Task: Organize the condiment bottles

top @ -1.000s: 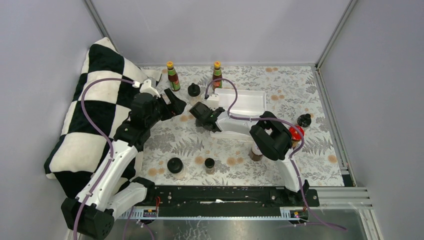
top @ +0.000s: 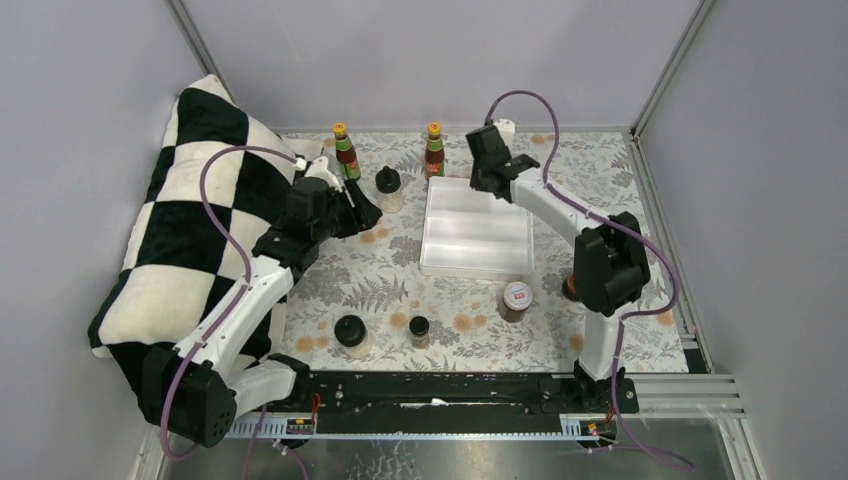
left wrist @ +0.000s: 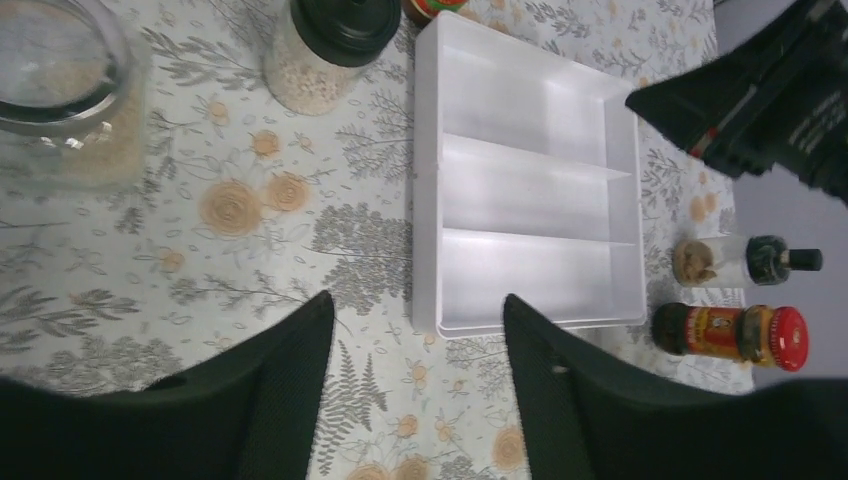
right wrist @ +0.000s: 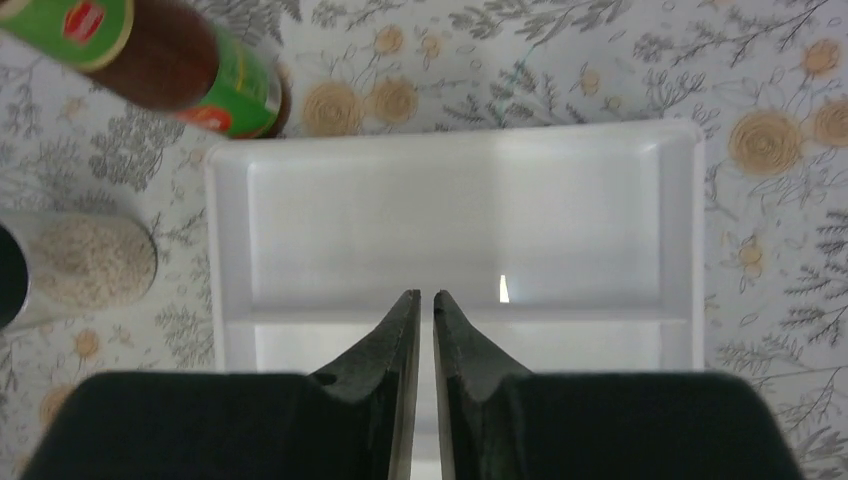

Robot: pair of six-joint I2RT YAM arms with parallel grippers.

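The white tray [top: 478,240] stands mid-table, its three compartments [left wrist: 535,185] empty. My right gripper is over the tray's back part; its fingers are shut with only a thin slit between them, and nothing shows there. My left gripper hangs left of the tray, open, with no object between its fingers. Two sauce bottles stand at the back: one bottle [top: 346,157] on the left, another bottle [top: 434,155] at the tray's back left corner. A black-lidded shaker [top: 389,186] is between them, near my left gripper.
In front are a black-lidded jar [top: 352,335], a small dark-capped bottle [top: 419,332] and a white-lidded jar [top: 515,300]. A dark-topped bottle [left wrist: 745,262] and red-lidded jar [left wrist: 730,335] stand right of the tray. A checkered cushion [top: 190,230] lines the left side.
My right arm has swung from the tray's left side to its back right, uncovering the tray. My left gripper has shifted slightly right, its fingers looking narrower. The bottles have not moved.
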